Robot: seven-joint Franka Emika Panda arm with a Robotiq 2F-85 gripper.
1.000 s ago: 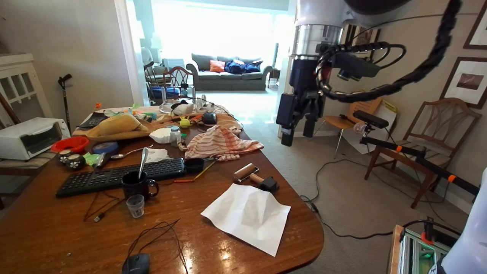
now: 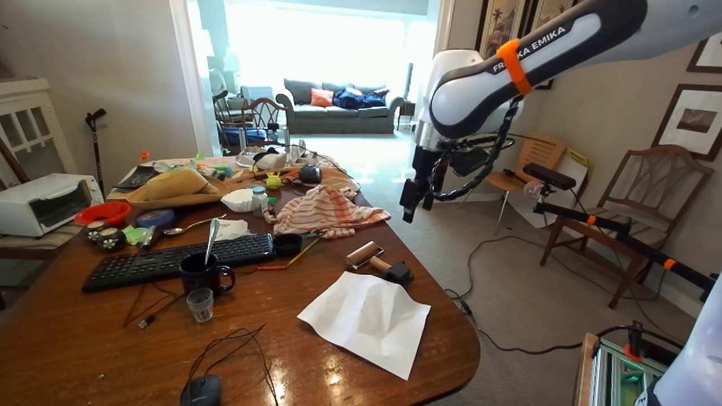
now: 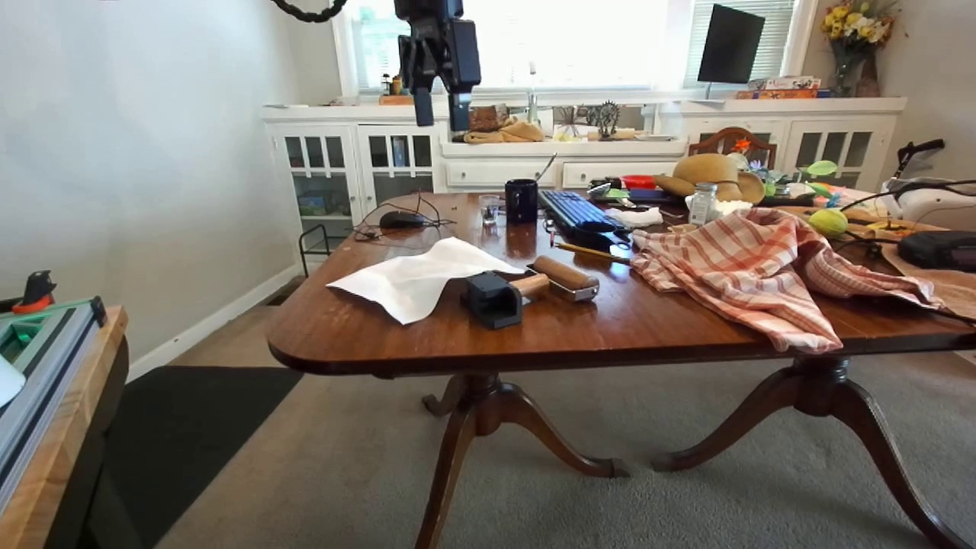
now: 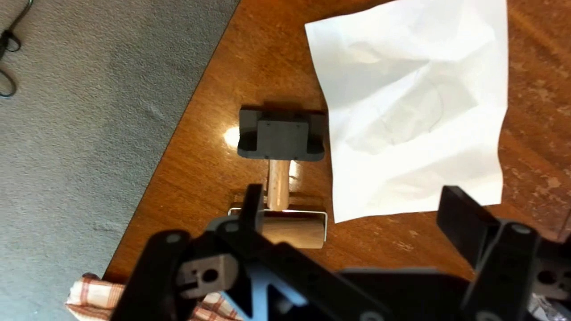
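My gripper [image 3: 441,117] stands open high above the table, its fingers spread and nothing between them. Beneath it in the wrist view lies a brayer-like roller [image 4: 292,230] with a wooden handle [image 4: 278,184]; a black block-shaped piece [image 4: 282,138] sits around the handle's end. Part of the roller is hidden behind one finger [image 4: 250,206]. Beside it, a creased white sheet of paper [image 4: 412,112] lies on the wood. From the side, the roller [image 3: 564,277] and black piece [image 3: 494,299] rest near the table's edge, apart from my fingers.
A red-striped cloth [image 2: 328,211] lies farther along the table. On the other side are a dark mug [image 2: 201,274] with a spoon, a small clear glass [image 2: 200,305], a keyboard [image 2: 172,260] and a mouse [image 2: 201,391]. Bare wood surrounds the paper.
In exterior view 1 the arm has swung away from the camera, toward the far side, and appears smaller. The table objects have not moved.
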